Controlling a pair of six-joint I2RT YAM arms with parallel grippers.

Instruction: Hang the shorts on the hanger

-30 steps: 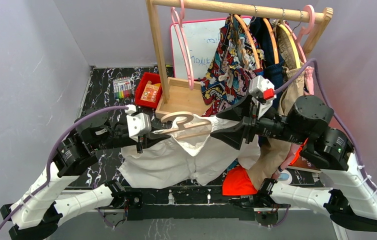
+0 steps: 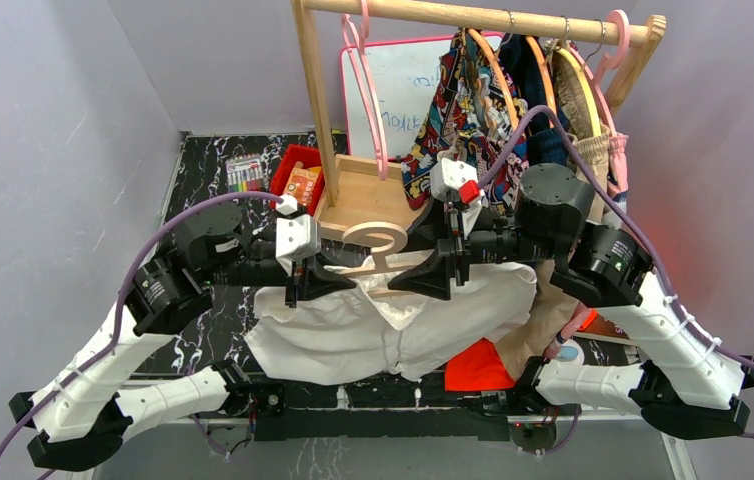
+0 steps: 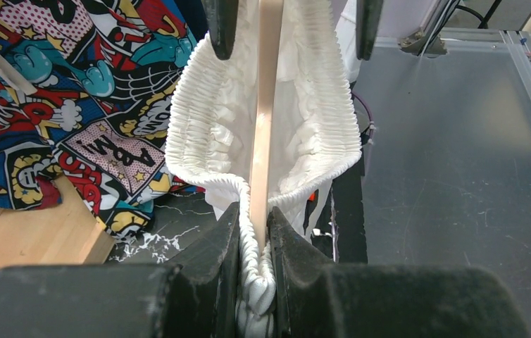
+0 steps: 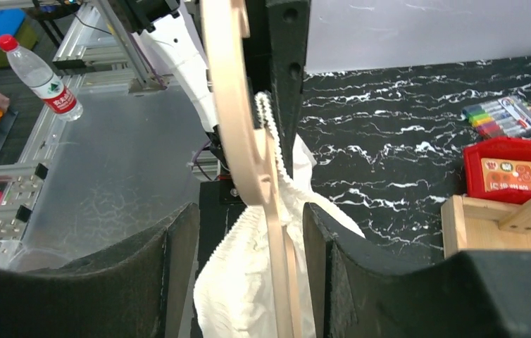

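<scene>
My left gripper (image 2: 325, 282) is shut on the waistband (image 3: 255, 282) of the white shorts (image 2: 323, 340), together with the end of the wooden hanger (image 2: 373, 232). In the left wrist view the hanger's bar (image 3: 266, 113) runs inside the gathered waist. My right gripper (image 2: 421, 278) is at the hanger's other side, part open, its fingers either side of the bar in the right wrist view, where the hook (image 4: 234, 105) stands upright in front.
A rack (image 2: 433, 14) holds printed, dark and tan garments and empty pink hangers (image 2: 375, 120). A wooden tray (image 2: 358, 185), red box (image 2: 288, 160) and markers (image 2: 245, 175) sit behind. A plastic bottle (image 4: 44, 81) appears beyond the frame edge.
My right gripper has moved left and in toward the hanger. The left gripper, hanger and shorts have shifted slightly right.
</scene>
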